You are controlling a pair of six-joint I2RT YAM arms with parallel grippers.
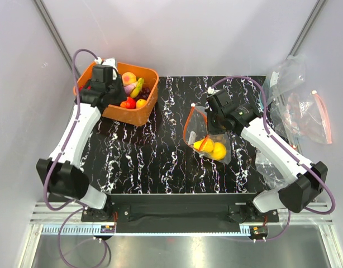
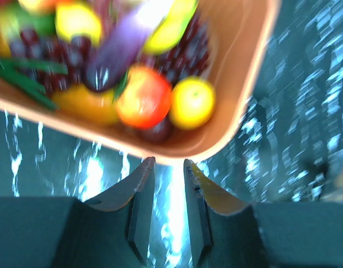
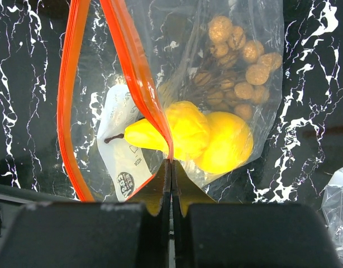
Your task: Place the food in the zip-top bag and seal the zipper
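Observation:
The zip bag [image 1: 194, 139] lies right of centre holding a yellow pear [image 3: 185, 128], a round yellow fruit [image 3: 224, 142] and brown nut-like pieces [image 3: 255, 72]. My right gripper is shut on the orange zipper edge [image 3: 141, 84] of the bag. My left gripper is over the orange basket [image 1: 135, 117] at upper left, fingers close together in the wrist view; what is between them, if anything, is hidden. In the basket are a red tomato [image 2: 143, 97], an eggplant [image 2: 110, 61], a banana and grapes.
Several empty plastic bags [image 1: 305, 117] lie along the right side. The middle and lower left of the black marbled table are clear.

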